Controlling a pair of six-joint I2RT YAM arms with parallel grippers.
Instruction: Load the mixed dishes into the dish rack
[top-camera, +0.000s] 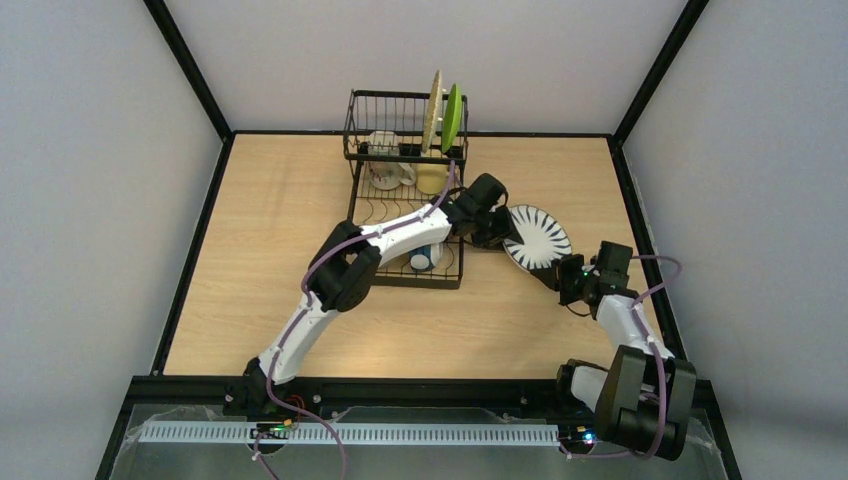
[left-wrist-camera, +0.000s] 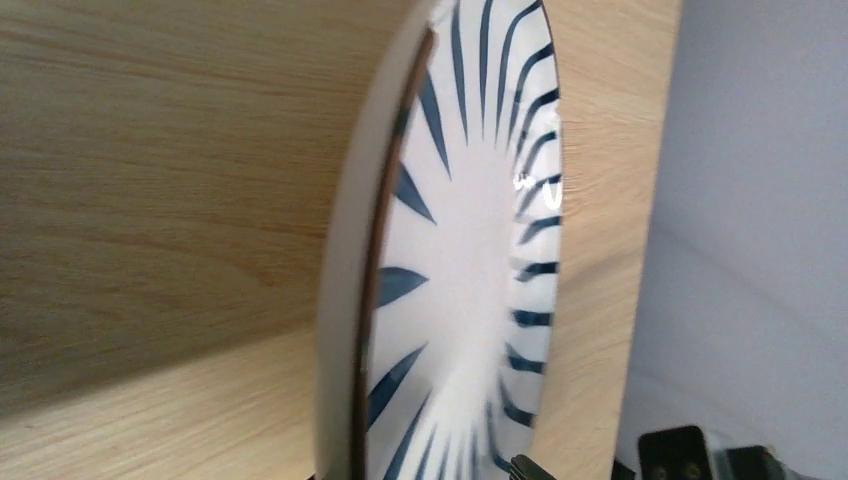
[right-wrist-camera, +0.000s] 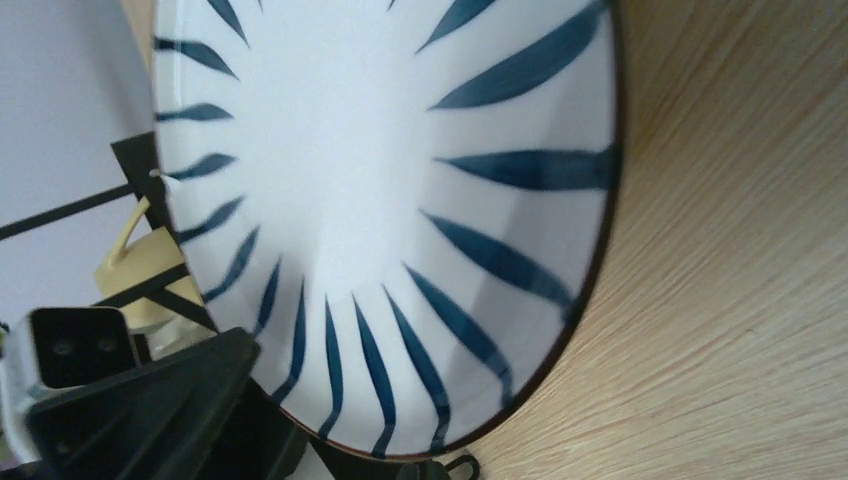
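A white plate with blue stripes (top-camera: 540, 238) tilts between my two grippers, right of the rack. Its underside and raised edge show in the left wrist view, where the plate (left-wrist-camera: 460, 250) runs between the just-visible fingertips. My left gripper (top-camera: 513, 236) is open around the plate's left rim. My right gripper (top-camera: 558, 279) is shut at the lower right rim; in the right wrist view its tips barely show below the plate (right-wrist-camera: 340, 170), so whether the rim is pinched is hidden. The black dish rack (top-camera: 420, 283) stands left of the plate, partly under my left arm.
In the rack's upper tier a cream plate (top-camera: 432, 110) and a green plate (top-camera: 452, 118) stand upright. Below are a white mug (top-camera: 384, 178), a yellow mug (top-camera: 432, 180) and a blue-and-white cup (top-camera: 421, 260). Bare table lies in front and on the left.
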